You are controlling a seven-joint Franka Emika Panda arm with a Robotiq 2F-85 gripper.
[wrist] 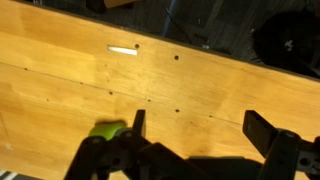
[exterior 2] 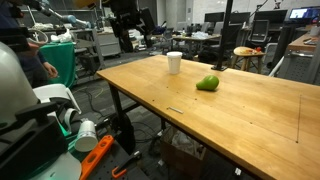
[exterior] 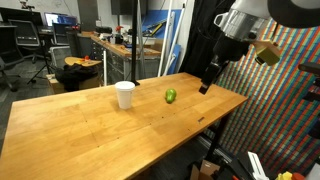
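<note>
A green, rounded, fruit-like object [exterior: 170, 95] rests on the wooden table, right of a white cup [exterior: 125, 94] that stands upright. In the second exterior view, the green object [exterior 2: 208, 83] lies nearer that camera than the cup [exterior 2: 174, 63]. My gripper [exterior: 207, 80] hangs above the table's right end, well clear of both. From the wrist, the gripper shows its two black fingers wide apart, with only bare tabletop seen between them. Part of the green object [wrist: 107, 130] appears beyond the left finger, partly hidden by it. The cup is outside the wrist view.
A small pale strip [wrist: 123, 50] lies near the edge of the wooden table [exterior: 80, 130]. Most of the tabletop is bare. Beyond that edge, the wrist view shows dark floor. Chairs and benches stand in the background, away from the table.
</note>
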